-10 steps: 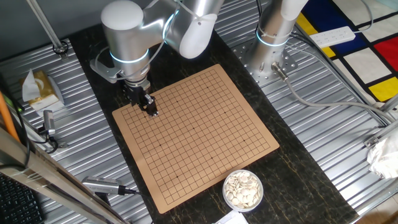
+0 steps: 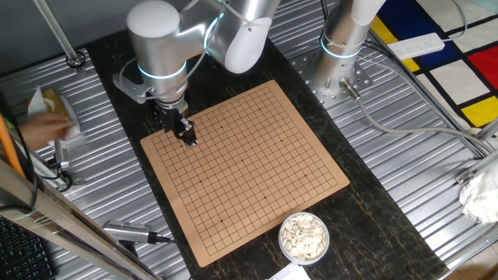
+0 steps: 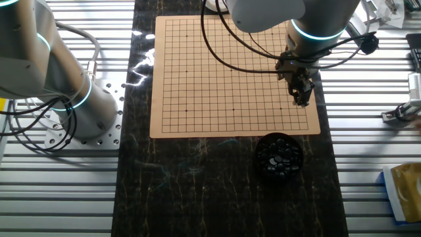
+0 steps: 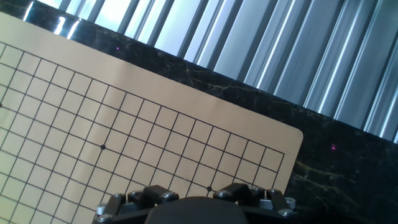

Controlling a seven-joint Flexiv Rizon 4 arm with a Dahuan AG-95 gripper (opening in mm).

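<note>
A tan Go board with a black grid lies on the dark table, no stones visible on it. My gripper points down over the board near one corner. In exterior view 2 the gripper appears over the board's lower right part. Parts of both fingers show at the bottom of the wrist view, but their tips are hidden, so whether they are apart or hold anything is unclear. White stones fill a round bowl beside the board. Black stones lie in a black bowl at its opposite side.
A person's hand is at a tissue box left of the table. The arm's base stands on ribbed metal to the right. Dark table surface is clear left of the black bowl.
A person's hand has come in from the left edge to the tissue box. The arm, gripper, board and white stones' bowl show no movement.
</note>
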